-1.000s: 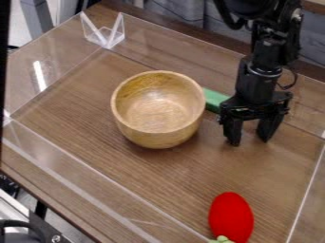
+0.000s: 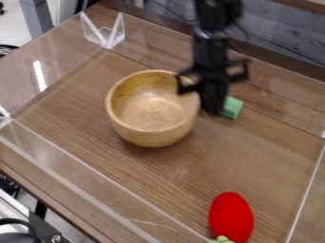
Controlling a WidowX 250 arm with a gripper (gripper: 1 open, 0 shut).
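Note:
My black gripper (image 2: 193,85) is raised just right of a wooden bowl (image 2: 151,112), near its right rim, and is shut; I cannot make out anything between its fingers. A green block (image 2: 229,108) lies on the table at the right of the bowl, partly behind the gripper.
A red oval object (image 2: 231,216) with green beside it lies at the front right. A clear wire or plastic container (image 2: 105,29) stands at the back left. The wooden table (image 2: 76,171) is otherwise free at the left, right and front centre.
My gripper has moved left and up from the right side toward the bowl. The green block, earlier left of the gripper, now shows farther right.

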